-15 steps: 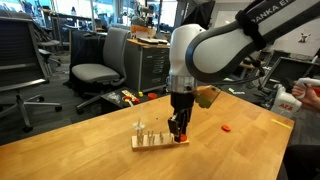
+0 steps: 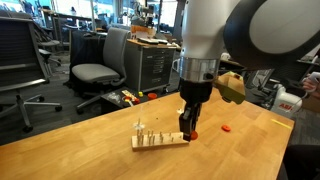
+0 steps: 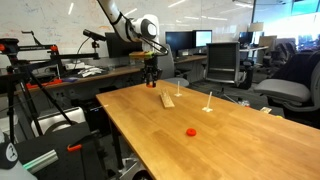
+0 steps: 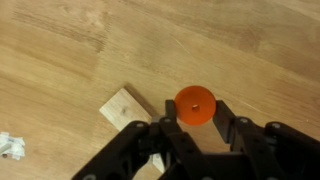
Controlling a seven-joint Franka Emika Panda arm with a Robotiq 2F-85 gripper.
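An orange-red round piece [image 4: 195, 105] is held between the fingertips of my gripper, which is shut on it. In exterior view 1 the gripper [image 2: 188, 135] hangs low over the table, just off the right end of a wooden peg block [image 2: 160, 141] with several short upright pegs. One pale end of that block [image 4: 122, 108] shows to the left of the fingers in the wrist view. A second red round piece [image 2: 226, 128] lies alone on the table to the right; exterior view 2 shows that red piece [image 3: 191, 132] too.
The wooden table [image 2: 85, 150] has wide clear areas. Small coloured items [image 2: 129, 97] lie near its far edge. A small white object [image 4: 12, 146] sits at the left edge of the wrist view. Office chairs [image 2: 101, 62] stand beyond the table.
In exterior view 1 the arm looms larger and its gripper has shifted right, carrying the red piece from the peg block's right end to just beyond it. The block looks unmoved.
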